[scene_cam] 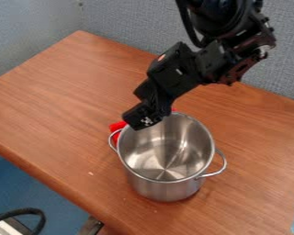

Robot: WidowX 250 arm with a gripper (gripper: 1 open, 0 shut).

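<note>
A steel pot (pixel 165 174) with two loop handles stands on the wooden table near its front right. My black gripper (pixel 142 117) is lowered over the pot's back-left rim. A red object (pixel 115 128) lies behind the pot's left side, mostly hidden by the pot and gripper. Whether the fingers are shut on anything is hidden.
The wooden table (pixel 58 110) is clear to the left and right of the pot. Grey padded walls (pixel 27 27) border the back and left. A cable and white item sit below the table's front-left edge.
</note>
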